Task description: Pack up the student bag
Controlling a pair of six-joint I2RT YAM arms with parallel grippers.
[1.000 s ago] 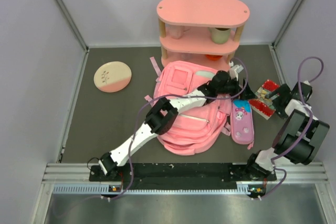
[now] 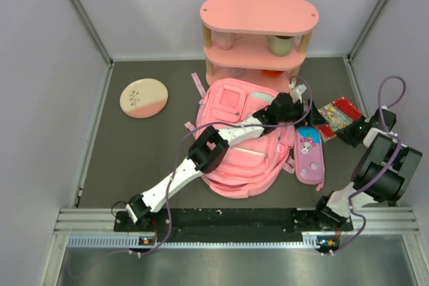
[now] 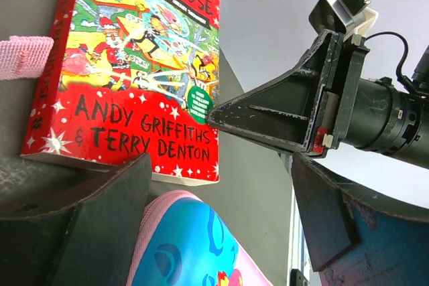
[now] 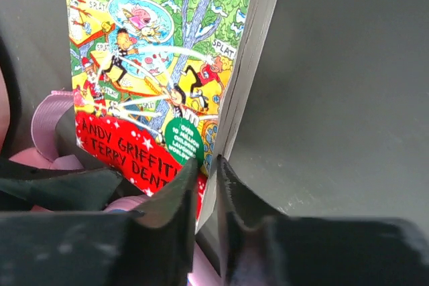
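A red book with a colourful cover lies on the table at the right. In the right wrist view, my right gripper is over the edge of this book, its fingertips close together with a narrow gap; whether they grip the page edge cannot be told. My left gripper stands open above the pencil case, with nothing held between its fingers. From above, the pink and blue pencil case lies beside the large pink student bag, which my left arm crosses.
A pink shelf stands at the back, holding a green cup. A round cream-and-pink plate lies at the left. The table's left side is mostly clear; a wall stands close to the book's right.
My right gripper's fingers have come from wide apart to nearly together, reaching further left. The book has turned slightly. The left arm has barely moved.
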